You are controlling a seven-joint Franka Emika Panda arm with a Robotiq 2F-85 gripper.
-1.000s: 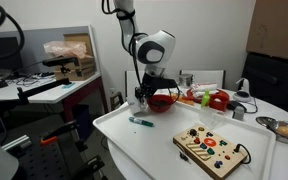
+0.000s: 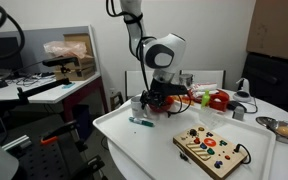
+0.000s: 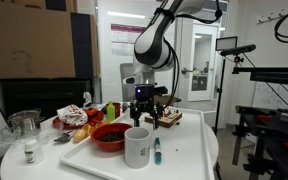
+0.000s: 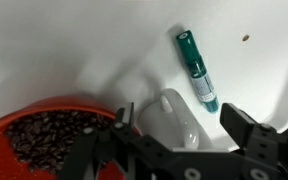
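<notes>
My gripper (image 2: 162,104) hangs low over the tray, fingers spread apart, by the white mug (image 3: 137,148). In the wrist view the mug (image 4: 158,124) lies partly below the gap between the fingers, its handle showing. No grip on it can be seen. A teal-and-white marker (image 4: 196,70) lies on the tray just beyond the fingertips, clear of them. The red bowl of dark beans (image 4: 46,140) is beside the mug, partly covered by one finger.
The white tray (image 2: 134,150) has open room at its near side. A wooden board with dark spots (image 2: 208,148) lies toward the right. Red and green items (image 2: 219,100) stand behind, and a metal pan (image 2: 282,128) is off to the right.
My gripper has come down and shifted a little to the right in exterior view 1, its fingers now lower over the tray. The marker and wooden board have stayed put.
</notes>
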